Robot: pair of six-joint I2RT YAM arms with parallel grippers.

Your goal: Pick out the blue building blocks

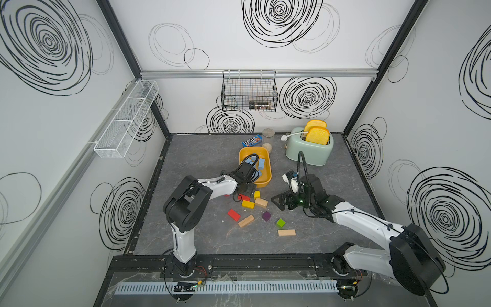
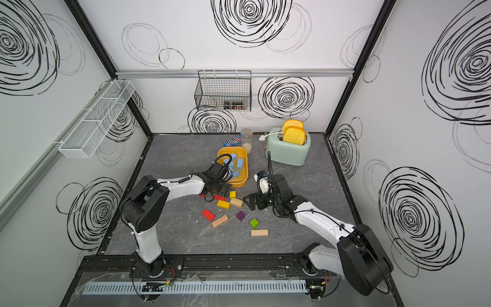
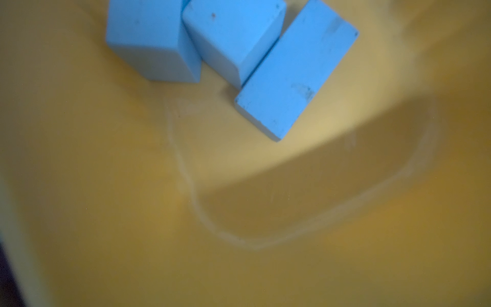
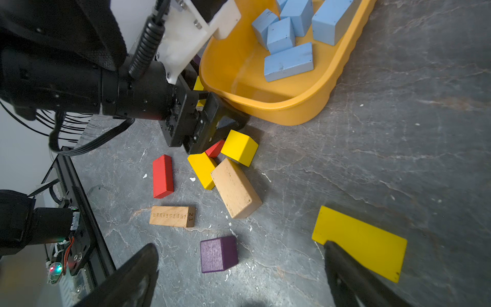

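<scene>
Several blue blocks lie inside the yellow basket; the left wrist view looks down on some blue blocks against its floor. My left gripper is low beside the basket's front left, close to red and yellow blocks. In the right wrist view its dark fingers stand just behind a small yellow block; whether anything is between them is hidden. My right gripper is open and empty, its blurred fingers wide apart above the table. No blue block shows outside the basket.
Loose on the table are red, purple, green and wooden blocks. Another yellow block lies beneath the right gripper. Behind the basket are a snack packet and a jar; a toaster stands back right.
</scene>
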